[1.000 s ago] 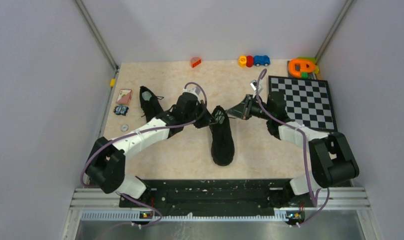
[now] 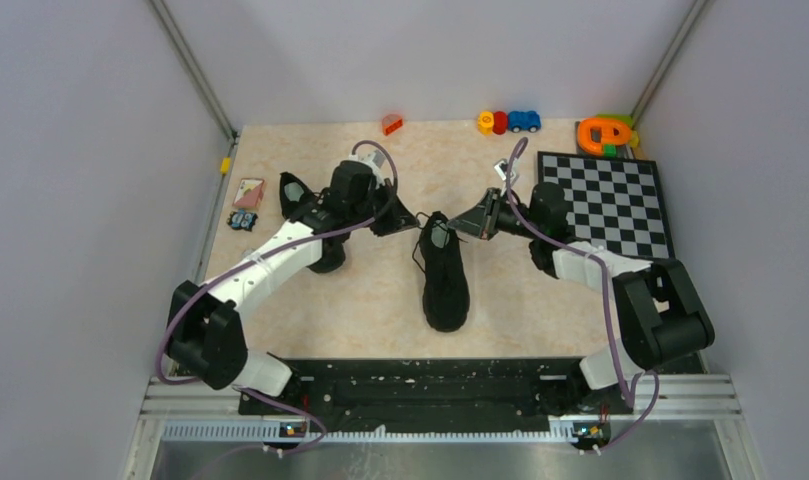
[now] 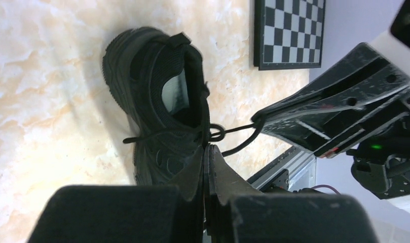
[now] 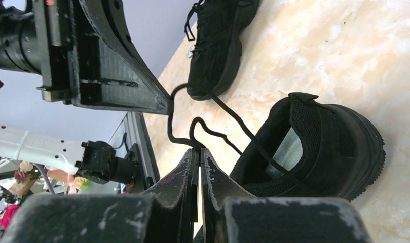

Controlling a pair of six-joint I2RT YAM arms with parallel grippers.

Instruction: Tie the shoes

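The black shoe (image 2: 444,285) stands upright mid-table, its light insole (image 3: 173,92) showing. My left gripper is shut on a black lace above the shoe's opening, left of it in the top view. My right gripper is shut on a looped lace at the shoe's other side. Between the two grippers the laces (image 4: 230,112) stretch and curve over the opening. A second black shoe (image 4: 215,55) lies at the left of the table, partly hidden by the left arm in the top view.
A checkerboard (image 2: 610,200) lies at the right. Small toys (image 2: 523,121) line the back edge, and a few small items (image 2: 249,194) sit at the left. The front middle of the table beside the shoe is clear.
My left gripper has moved left and toward the back, away from the shoe, drawing lace out with it. The right gripper has barely moved.
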